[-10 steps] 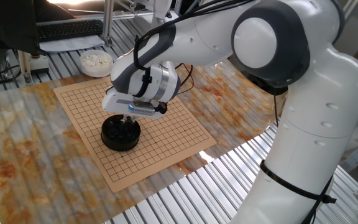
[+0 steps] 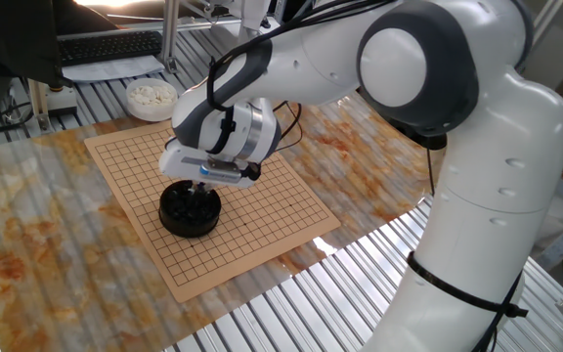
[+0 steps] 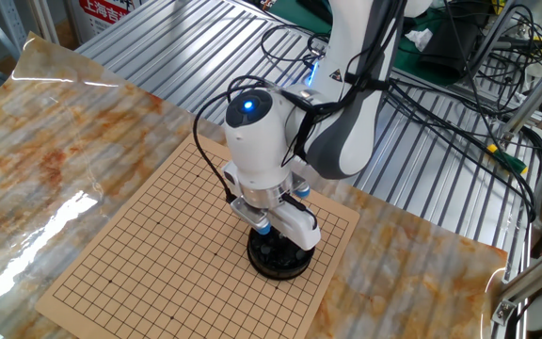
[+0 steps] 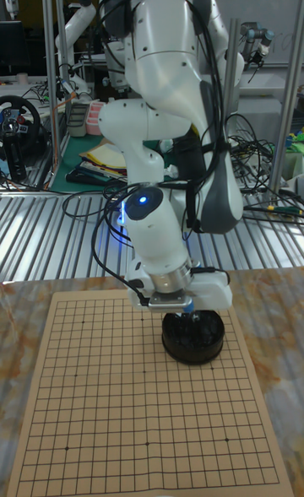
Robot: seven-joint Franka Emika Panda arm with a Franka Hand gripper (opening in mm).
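A round black bowl holding black Go stones stands on the tan Go board. In the second exterior view the bowl is partly covered by the white hand above it. My gripper points down into the bowl's mouth, its fingertips close to the stones. The fingers are tiny and dark against the bowl, so whether they are open or shut, or have a stone between them, does not show. In the third exterior view the bowl sits toward the board's right side, under the hand.
A white bowl of white stones stands beyond the board, near a keyboard. Apart from the black bowl, the board's grid is bare. Marbled sheet surrounds the board, with ribbed metal table on the arm's side.
The upper arm and elbow have shifted slightly to the left in the view, and the hand has sunk very slightly toward the bowl. The bowl and board have not moved.
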